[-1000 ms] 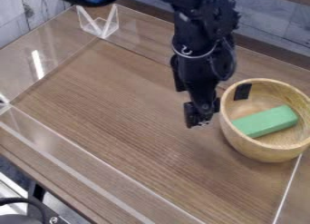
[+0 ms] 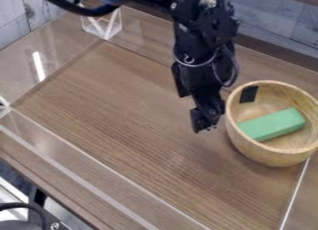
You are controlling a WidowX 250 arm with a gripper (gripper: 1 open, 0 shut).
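The black robot arm reaches down from the top centre to its gripper [image 2: 218,107], which stands open at the left rim of a wooden bowl [image 2: 269,155]. A green block [image 2: 272,124] lies inside the bowl, to the right of the gripper and apart from it.
The wooden table [image 2: 99,113] is bare across the left and front. A clear plastic object [image 2: 102,21] stands at the back left. Walls run along the back, and dark cables show at the lower left edge.
The arm and gripper have shifted very slightly. The bowl and green block look unmoved.
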